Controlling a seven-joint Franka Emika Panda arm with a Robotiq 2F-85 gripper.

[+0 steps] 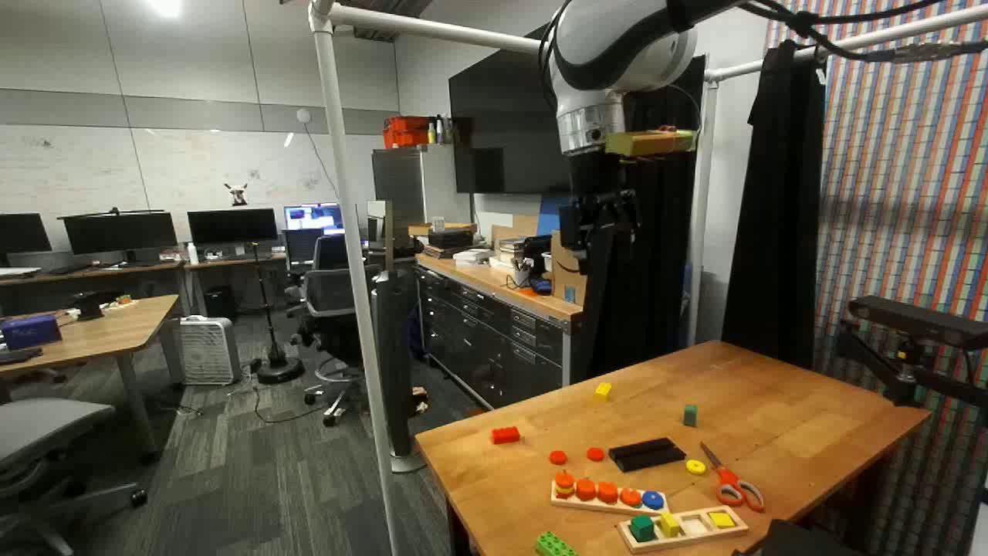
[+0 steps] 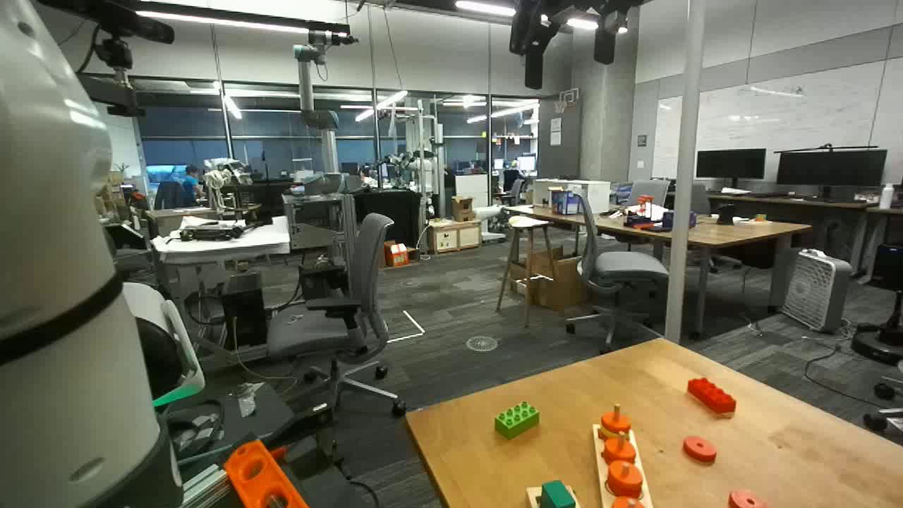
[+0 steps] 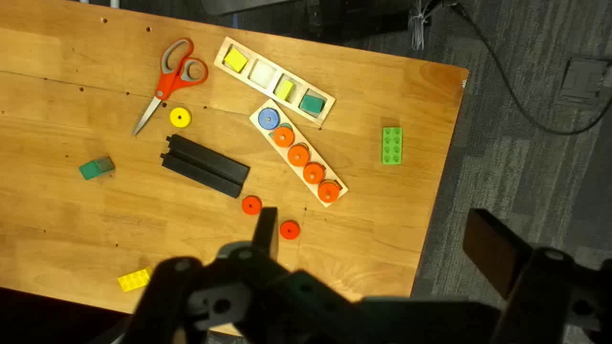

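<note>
High above the wooden table, my gripper stands open, its two dark fingers wide apart and nothing between them. Below it in the wrist view, a peg board carries one blue ring and several orange rings. Two loose red rings lie beside a black grooved block, and a yellow ring rests near the scissors. A wooden shape tray holds two yellow blocks and a green block; one compartment is empty.
Around the table lie a lime-green brick, a yellow brick, a green block and a red brick. A white frame post rises beside the table. Bare wood shows on the table's far right side.
</note>
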